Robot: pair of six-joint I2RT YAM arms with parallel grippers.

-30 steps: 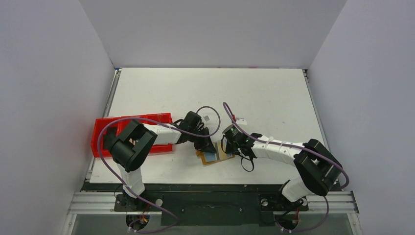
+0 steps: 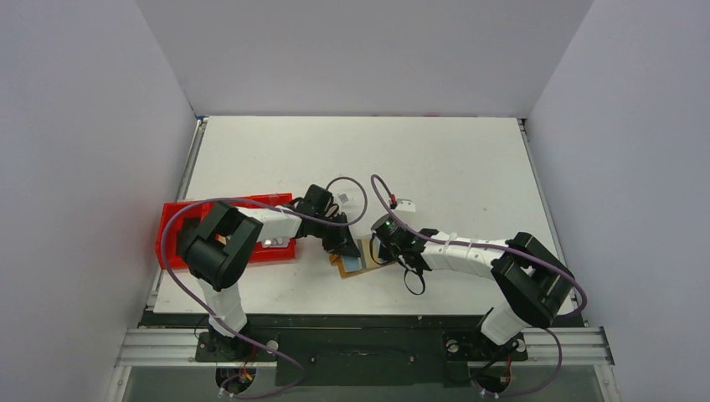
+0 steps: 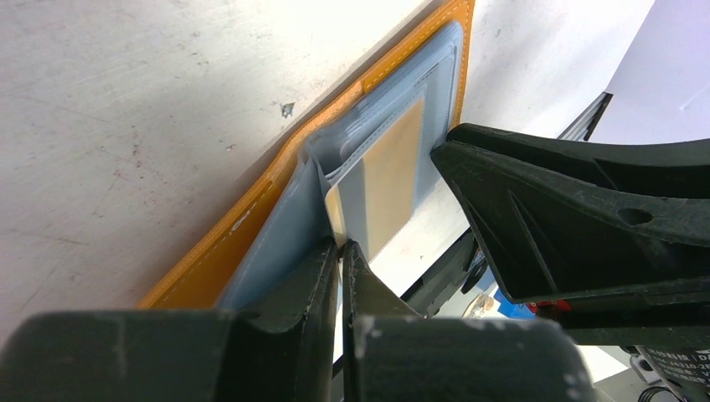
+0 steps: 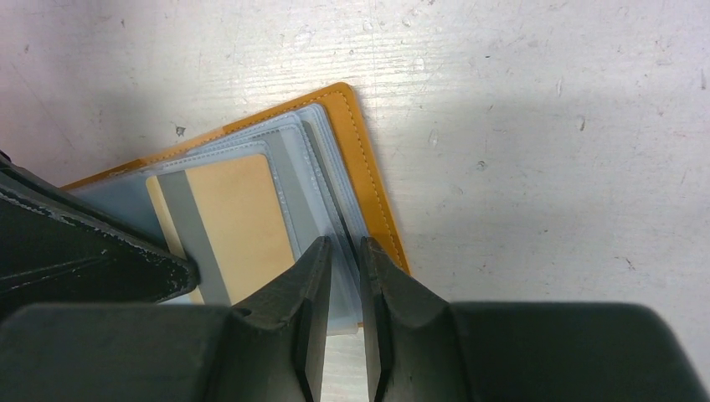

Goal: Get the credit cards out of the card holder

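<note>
The tan card holder (image 4: pixel 368 180) lies unfolded on the white table, its clear sleeves (image 4: pixel 314 180) layered on top. A beige credit card (image 4: pixel 243 222) with a grey stripe sits in the uppermost sleeve, its yellow edge toward my left gripper. That gripper is shut on the card's near edge, at a corner. In the right wrist view, my right gripper stands slightly open over the far end of the holder, with a narrow gap between its fingertips. Sleeve edges run through that gap; whether the fingers touch them I cannot tell.
A red divided box (image 2: pixel 167 239) stands on the left of the table, under the left arm. Both grippers are close together around the holder. The back of the table is clear.
The left gripper has shifted slightly left and the holder has moved left along with it. The right gripper has also moved left, over the holder's right end.
</note>
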